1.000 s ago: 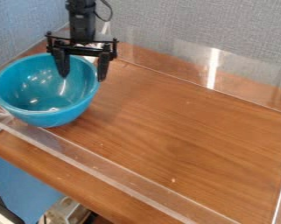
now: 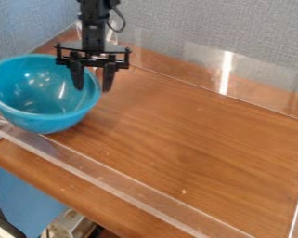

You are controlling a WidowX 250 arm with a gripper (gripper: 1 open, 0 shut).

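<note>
A turquoise bowl (image 2: 40,102) sits at the left end of the wooden table, upright, near its clear edge barrier. My black gripper (image 2: 92,74) hangs over the bowl's back right part, its two dark fingers pointing down, one inside the bowl and the other by the right rim. Whether they touch the rim is hard to tell, and I see nothing else between them.
The wooden tabletop (image 2: 200,139) is clear across the middle and right. Clear barriers line the back, front and right edges, with grey walls behind. Below the front left edge are a blue surface and some clutter.
The bowl has shifted slightly left. My gripper has come a little lower and stays over the bowl's back right part.
</note>
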